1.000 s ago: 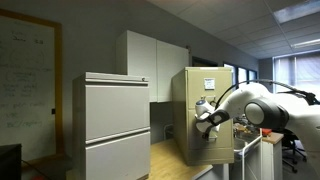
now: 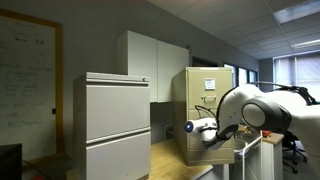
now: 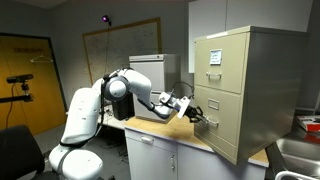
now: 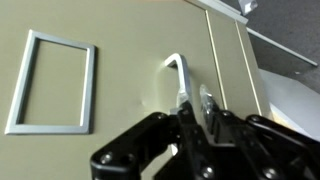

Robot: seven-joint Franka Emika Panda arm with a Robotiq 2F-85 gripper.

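A tan filing cabinet [image 3: 225, 65] stands on the counter with its drawers stacked. My gripper is at one drawer's silver pull handle [image 4: 178, 68], with its narrow fingertips closed around the handle's bar. In the wrist view part of the handle is hidden behind the fingers. To its left on the same tan face is an empty silver label frame [image 4: 88, 88]. From the side, the gripper [image 3: 201, 117] meets the cabinet at a lower drawer. No clear gap shows around that drawer front.
A grey two-drawer cabinet [image 2: 117, 110] stands farther along the wooden counter [image 2: 168, 160]. White wall cupboards [image 2: 150, 60] hang above. A sink [image 3: 300, 152] lies beyond the tan cabinet. Bare counter shows between the two cabinets.
The arm's wrist has come down and to the left across the tan cabinet in the first exterior view. The cabinet itself stands in the same place.
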